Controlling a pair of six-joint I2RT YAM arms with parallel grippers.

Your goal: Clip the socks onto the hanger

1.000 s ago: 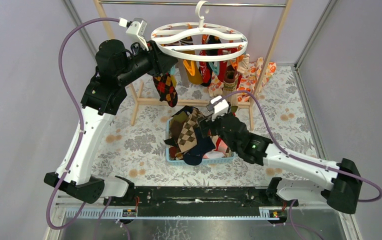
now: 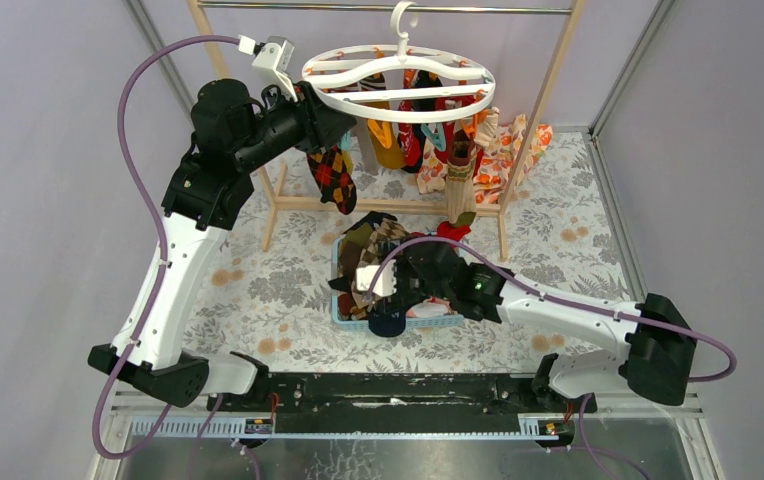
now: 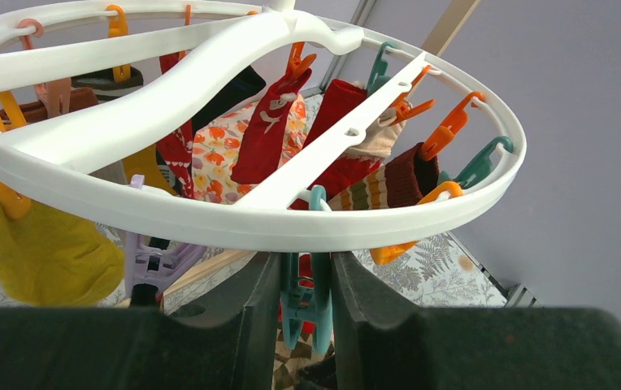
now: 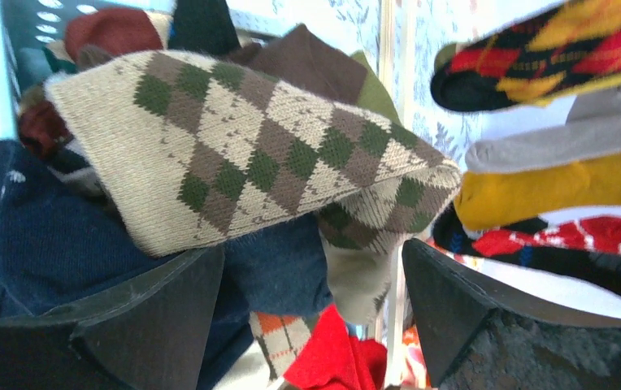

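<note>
A white round hanger (image 2: 398, 115) with coloured clips hangs at the top. In the left wrist view my left gripper is shut on a teal clip (image 3: 306, 305) at the hanger's near rim; no sock shows in that clip. My right gripper stands open over the sock pile, its two fingers (image 4: 141, 321) wide apart. Between and beyond them lies a beige, brown and green argyle sock (image 4: 279, 154), draped across a navy sock (image 4: 71, 236). The right fingertips are partly hidden in the top view.
A light blue basket (image 2: 433, 321) holds the loose socks. Several socks hang from the hanger, including a red and black argyle one (image 2: 332, 181) and a yellow one (image 3: 47, 252). A wooden rack (image 2: 543, 90) stands around it.
The right arm has moved left and toward the front, from the basket's right side to over the argyle and navy socks. My left arm and the hanger have kept still.
</note>
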